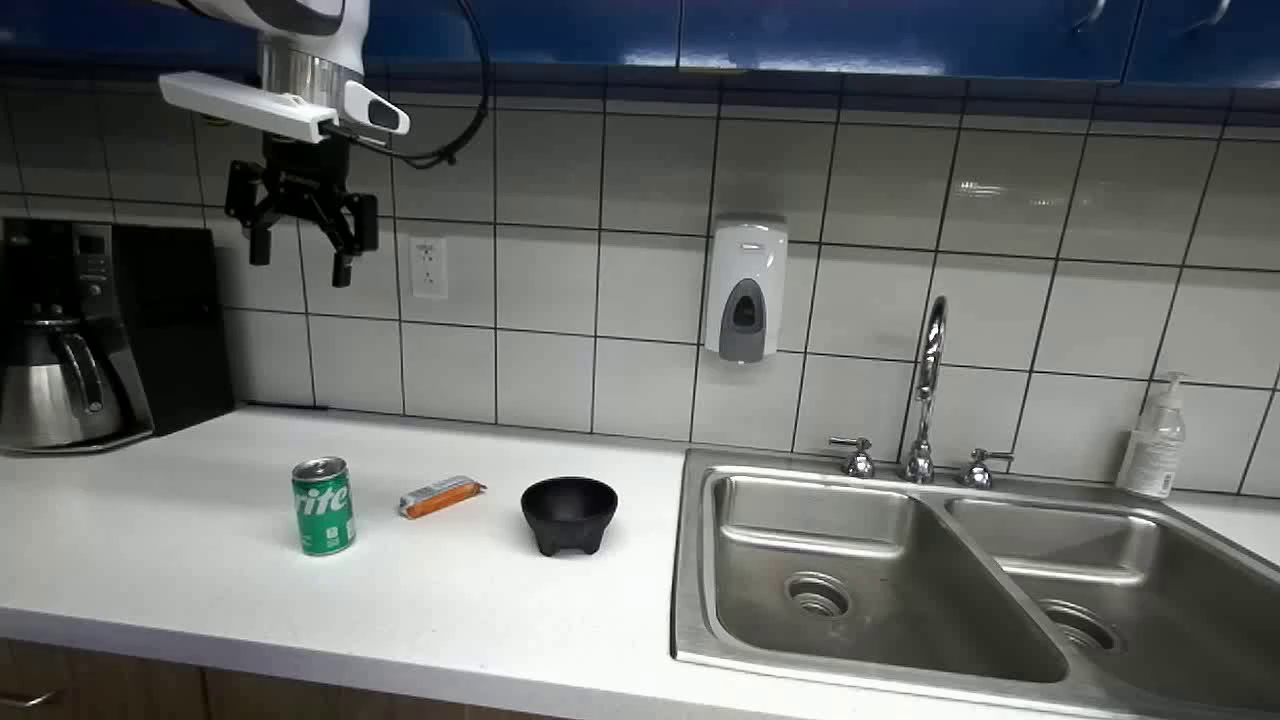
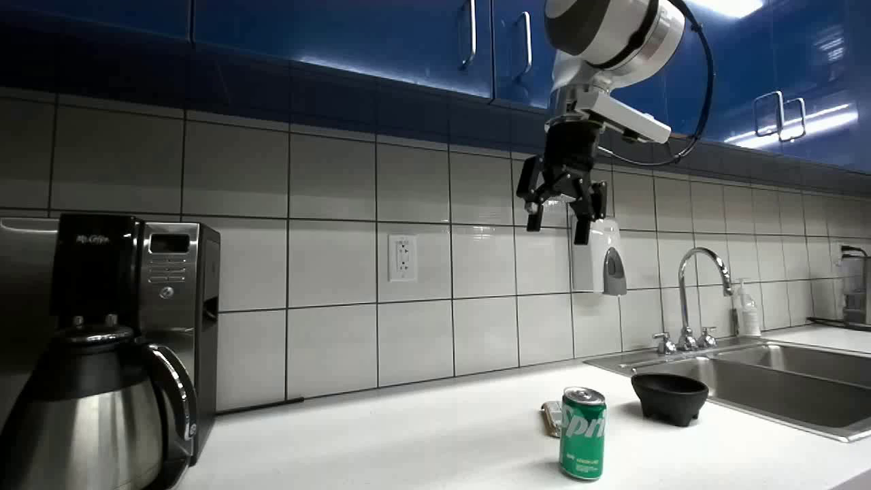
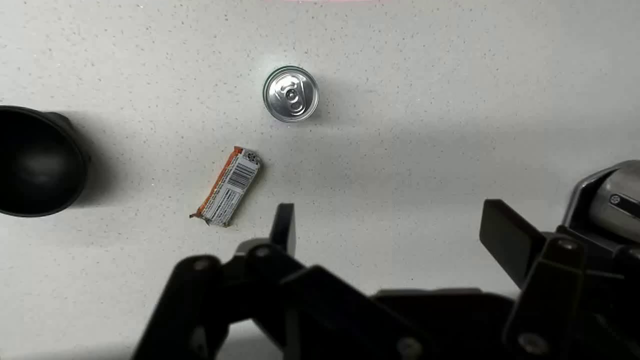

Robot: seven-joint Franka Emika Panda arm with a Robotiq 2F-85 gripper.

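Observation:
High above the counter hangs my gripper (image 1: 300, 271), its fingers wide open and empty; the wrist view shows bare counter between the two fingers. A green Sprite can (image 1: 324, 510) stands upright on the white counter, seen from above in the wrist view as a silver lid (image 3: 291, 94). Beside it lies an orange and silver wrapped bar (image 1: 440, 496), which the can partly hides in exterior view 2. To the right of the bar sits a black footed bowl (image 1: 570, 514); from above its visible inside (image 3: 36, 162) looks empty, though the left edge is cut off.
A coffee maker (image 1: 168, 324) with a steel carafe (image 2: 90, 437) occupies the counter's left end. The double sink (image 1: 692, 564) with its faucet (image 1: 930, 372) lies right of the bowl. Blue cabinets (image 2: 343, 41) hang overhead. Counter left of the can is otherwise clear.

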